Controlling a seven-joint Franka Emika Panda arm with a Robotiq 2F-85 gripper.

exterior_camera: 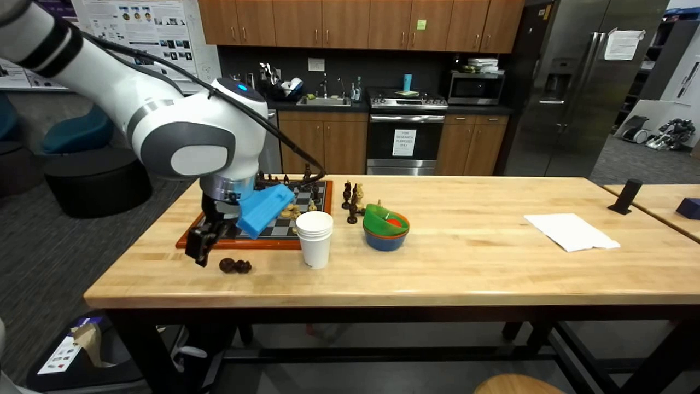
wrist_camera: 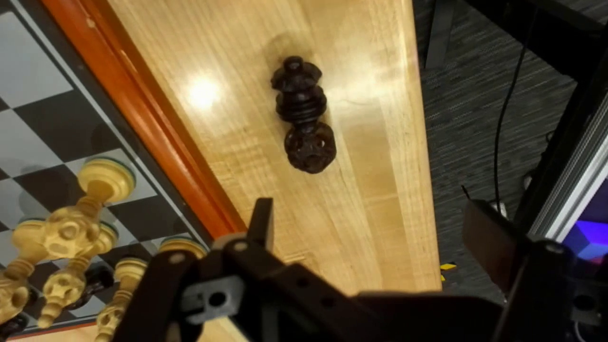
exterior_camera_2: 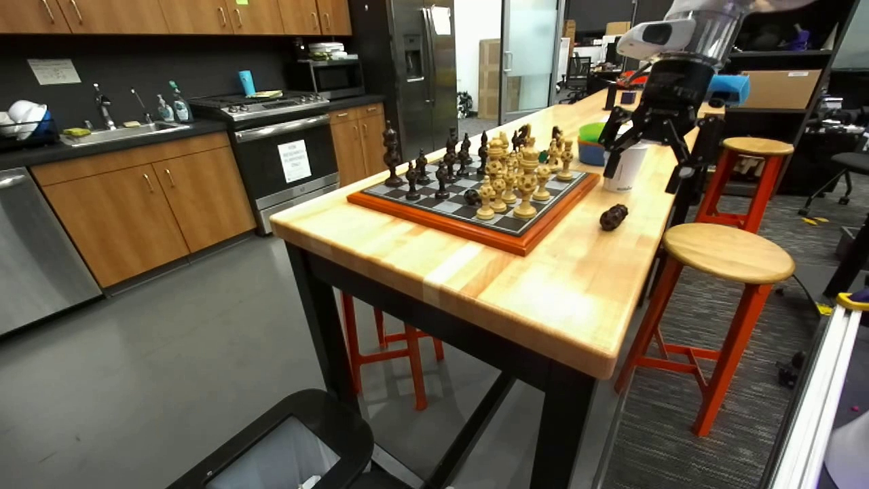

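Observation:
A dark brown chess piece (wrist_camera: 305, 114) lies on its side on the bare wood, between the chessboard (wrist_camera: 165, 131) and the table's front edge. In exterior view 1 the same dark piece (exterior_camera: 234, 265) lies left of the stacked white cups (exterior_camera: 315, 239). My gripper is open, its fingers wide apart and nothing between them; in the wrist view the piece shows beyond the fingertips, apart from them. From exterior view 2, the gripper (exterior_camera_2: 649, 167) hangs above the table, fingers spread, near the cups. Cream pieces (exterior_camera_2: 525, 183) stand on the board.
A blue bowl (exterior_camera: 385, 242) with a green bowl (exterior_camera: 380, 220) tilted in it stands right of the cups. Several dark and light pieces stand behind it. White paper (exterior_camera: 571, 232) lies at the right; the table between is clear.

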